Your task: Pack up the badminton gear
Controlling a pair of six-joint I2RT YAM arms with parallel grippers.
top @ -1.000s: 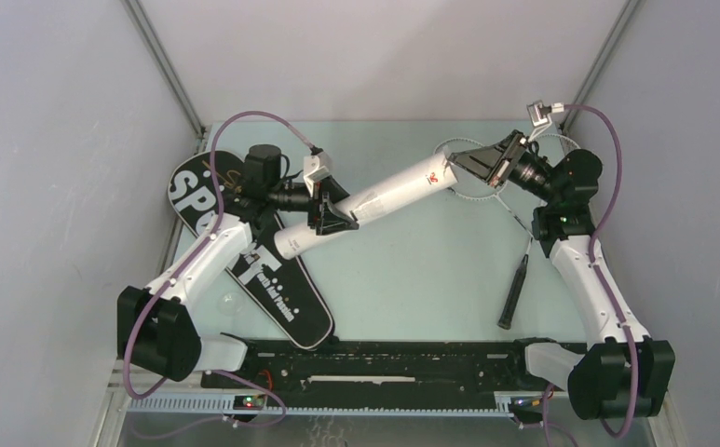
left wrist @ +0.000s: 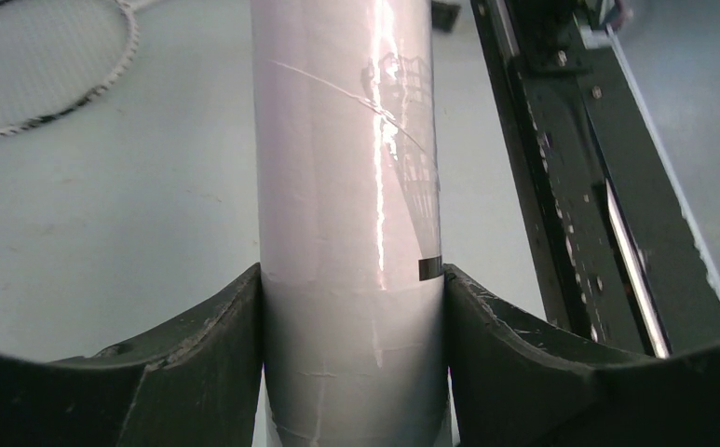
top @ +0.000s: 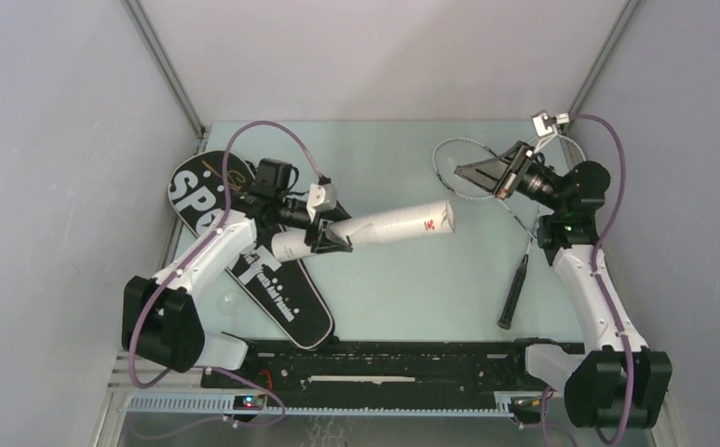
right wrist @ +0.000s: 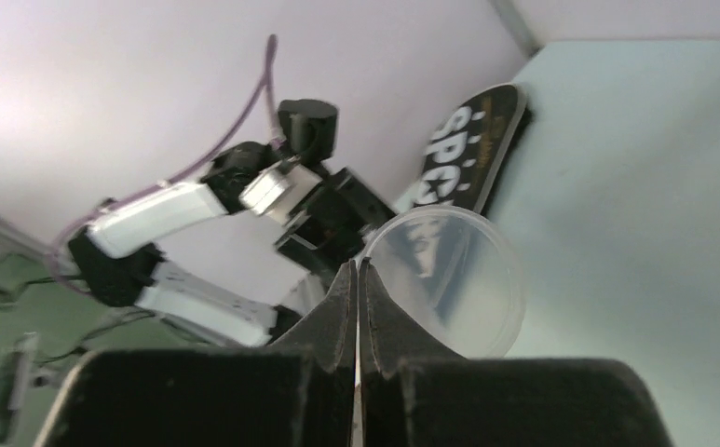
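My left gripper [top: 335, 237] is shut around the white shuttlecock tube [top: 398, 225], held above the table and lying almost level. In the left wrist view the tube [left wrist: 346, 168] stands between both fingers. My right gripper [top: 458, 171] is off the tube's right end, its fingers shut at the tips. The right wrist view shows a clear round lid [right wrist: 458, 279] at those fingertips, its thin rim pinched between them. A racket [top: 512, 296] with a black handle lies at the right, partly under the right arm. The black racket bag [top: 286, 296] lies flat at the left.
Part of a second racket frame [top: 570, 149] shows behind the right arm. A faint clear disc [top: 228, 304] lies left of the bag. The middle of the pale table [top: 393, 293] is bare; walls close in the sides and back.
The tube's right end has swung down and clear of the right gripper, which now stands slightly apart from it with the clear lid at its tips. The left gripper has dipped a little.
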